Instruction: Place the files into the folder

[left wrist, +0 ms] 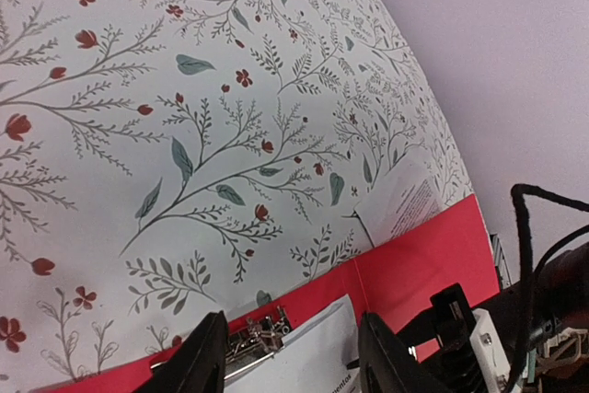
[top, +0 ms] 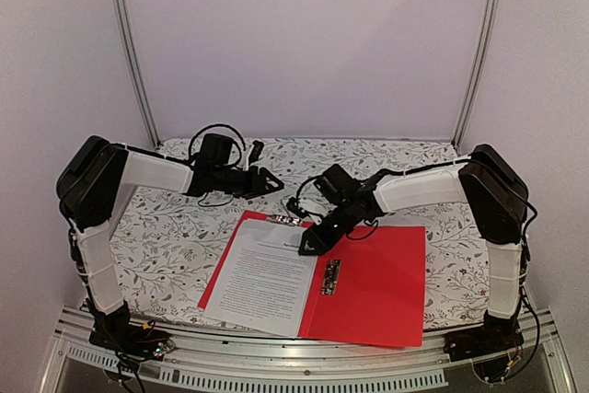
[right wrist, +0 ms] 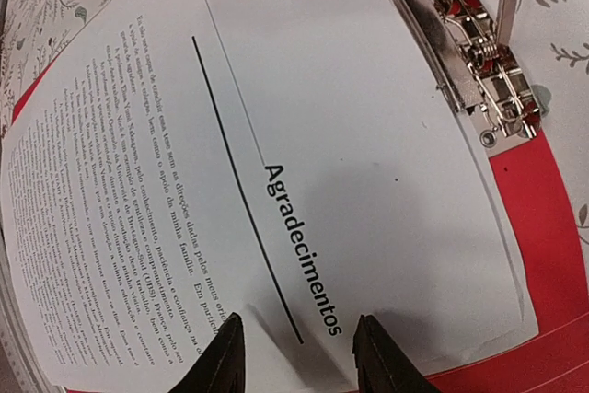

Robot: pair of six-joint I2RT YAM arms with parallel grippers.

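Observation:
A red folder (top: 373,287) lies open on the table. White printed paper (top: 258,278), headed "Agradecimentos" in the right wrist view, lies on its left half, top edge at a metal clip (right wrist: 488,71). My right gripper (top: 308,241) is low over the paper's top right, fingers apart with nothing visible between them (right wrist: 299,356). My left gripper (top: 267,187) hangs above the table just behind the folder's clip, fingers apart; in the left wrist view the clip (left wrist: 258,342) shows below it.
A second metal fitting (top: 330,276) is on the folder's right half. A translucent sheet (left wrist: 400,200) lies behind the folder. The patterned table (top: 161,236) is clear left of the folder; walls bound the back and sides.

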